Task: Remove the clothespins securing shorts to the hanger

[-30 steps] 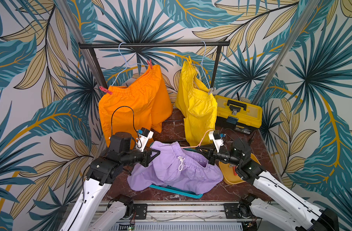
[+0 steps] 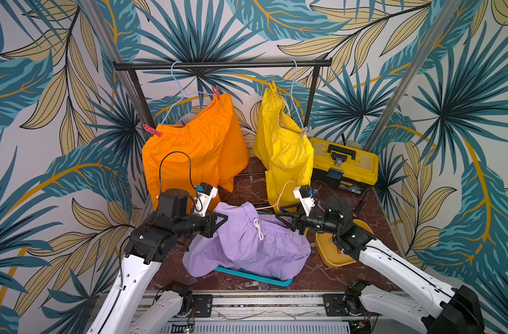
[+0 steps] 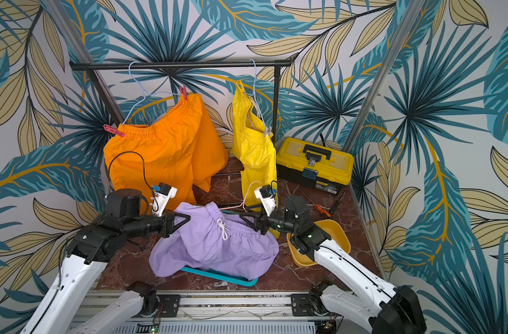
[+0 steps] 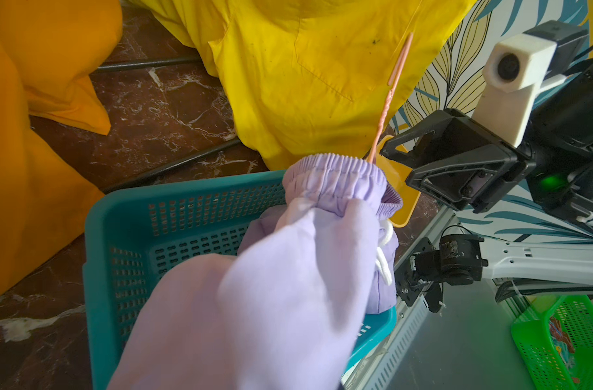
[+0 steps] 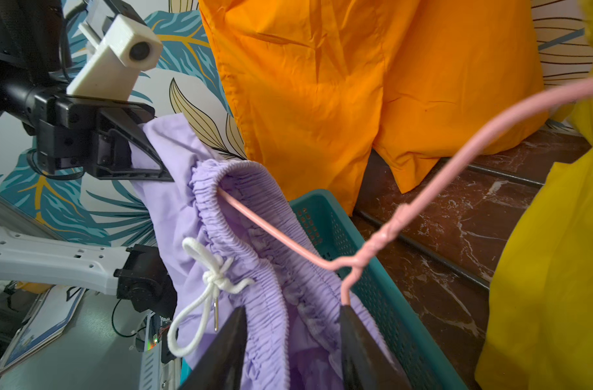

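Note:
Lavender shorts [image 2: 248, 239] with a white drawstring [image 5: 212, 279] drape over a teal basket [image 4: 140, 195]. Cloth just below their waistband is pinched in my left gripper. A pink hanger [image 5: 283, 243] rises out of the waistband, one arm running inside it toward the left gripper. My right gripper is at the waistband's other side, its fingers [image 4: 455, 172] spread apart, the hanger's short stub ending by one fingertip. No clothespin shows on the lavender shorts; the pinched corner is partly hidden.
Orange shorts [image 2: 192, 144] and yellow shorts [image 2: 287, 150] hang pinned from a black rack [image 2: 220, 65] behind. A yellow toolbox [image 2: 343, 161] stands back right, a yellow tray [image 3: 340, 236] at right. A green basket [image 4: 556, 325] holds small coloured items.
The left gripper has moved only slightly left.

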